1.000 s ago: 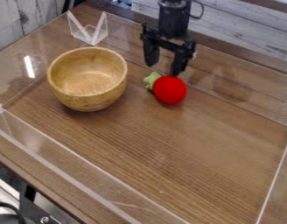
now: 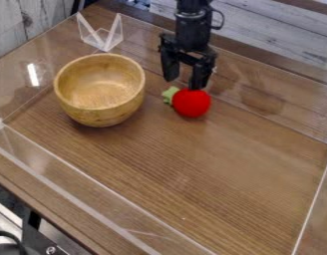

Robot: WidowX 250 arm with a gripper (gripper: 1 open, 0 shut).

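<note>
The black gripper [image 2: 189, 67] hangs at the top middle of the camera view, open, its fingers low over the table behind a red round object [image 2: 191, 103]. A small pale green piece [image 2: 170, 95] lies at the red object's left, touching or very near it. I cannot tell whether anything is between the fingers; nothing clearly shows there.
A large wooden bowl [image 2: 100, 88] stands to the left. A clear plastic V-shaped object [image 2: 101, 33] is at the back left. The front and right of the wooden table [image 2: 213, 184] are clear.
The gripper has come forward and lower over the last second, and a little to the left. The bowl has not moved.
</note>
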